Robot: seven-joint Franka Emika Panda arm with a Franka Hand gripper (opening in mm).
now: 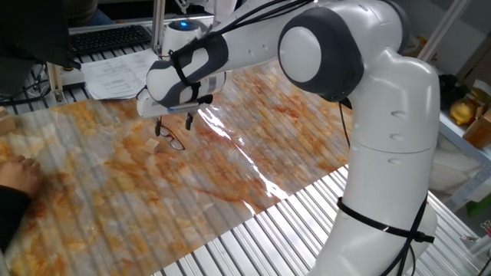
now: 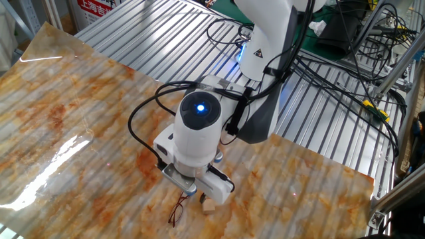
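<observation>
Two dark fingers of my gripper [image 1: 174,124] stand wide apart, pointing down, with nothing seen held between them. A pair of dark-rimmed glasses [image 1: 176,142] lies on the marbled table sheet [image 1: 100,184], just below and around the fingers in exterior view 1. Beside the glasses sits a small pale wooden block [image 1: 152,146]. From exterior view 2, the glasses [image 2: 175,214] and the block [image 2: 208,206] show at the near side of the gripper's body, which hides most of the fingers. Whether a finger touches the glasses I cannot tell.
A person's hand [image 1: 21,174] rests at the table's left edge. Papers [image 1: 119,75] and a keyboard [image 1: 111,39] lie behind the sheet. Much of the sheet is bare. Loose cables [image 2: 352,99] run beside the arm's base.
</observation>
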